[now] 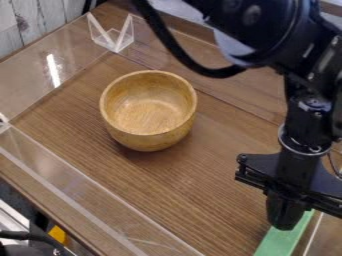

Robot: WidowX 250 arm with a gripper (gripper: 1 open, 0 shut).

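The black gripper [283,212] is low at the right edge of the wooden tabletop, shut, with its fingertips at the upper end of a flat green strip [278,240]. Whether anything is between the fingers is not visible. A round wooden bowl [147,128] stands left of center, well apart from the gripper.
A small clear V-shaped piece [112,36] sits at the back left. The table [147,190] is clear between bowl and gripper. Clear panels edge the left side, and cables lie beyond the lower left corner.
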